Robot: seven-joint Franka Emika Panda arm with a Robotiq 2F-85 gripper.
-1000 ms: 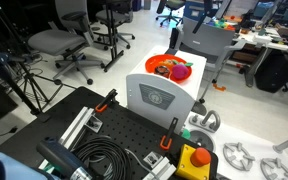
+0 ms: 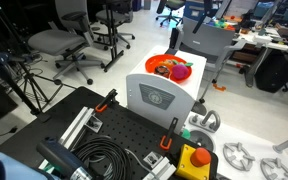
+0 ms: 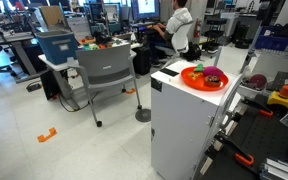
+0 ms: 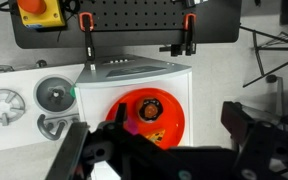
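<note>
An orange-red plate [image 4: 174,112] rests on the white surface behind a grey panel [image 2: 156,96]. On it lie a magenta rounded item [image 2: 181,72], a round brown item with a dark centre [image 4: 150,108] and an orange-yellow piece [image 4: 157,136]. In the wrist view the magenta item is partly hidden near the plate's left side. My gripper is open above the plate, its dark fingers spread wide to either side with nothing held between them. The gripper also shows at the top of exterior view 1.
A yellow box with a red button [image 2: 195,160] stands near a small sink [image 4: 55,95] and stove burners [image 2: 238,156]. A coiled black cable [image 2: 102,158] lies on the dark perforated base. Office chairs [image 3: 108,75] stand beyond on the floor.
</note>
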